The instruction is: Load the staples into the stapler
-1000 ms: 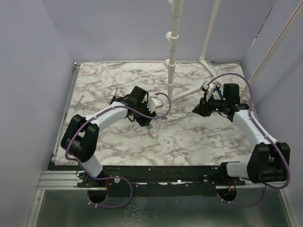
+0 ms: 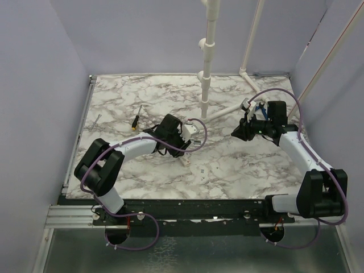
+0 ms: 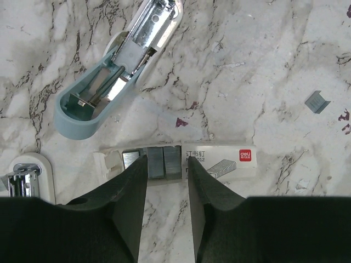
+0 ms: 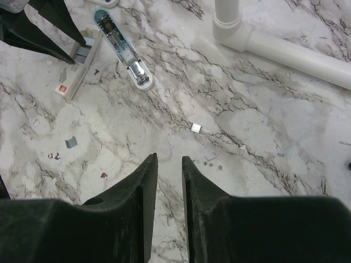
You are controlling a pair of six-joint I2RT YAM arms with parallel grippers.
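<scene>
My left gripper is part open over the staple box (image 3: 216, 161), whose staple strips (image 3: 156, 163) show at and beside the gap between the fingers. Whether it touches them I cannot tell. A light-blue stapler (image 3: 77, 122) lies opened just beyond the box, its metal channel and spring visible. A second, white stapler (image 3: 43, 181) sits at the lower left in the left wrist view. My right gripper hangs apart at the right, part open, with nothing seen between its fingertips.
A screwdriver (image 2: 135, 121) and a thin rod (image 2: 95, 122) lie at the left. White pipes (image 4: 290, 57) run along the back and right. Small grey pieces (image 4: 71, 142) are scattered on the marble top, which is mostly clear in front.
My left gripper has moved slightly toward the front of the table over the staple box. The right arm has barely moved.
</scene>
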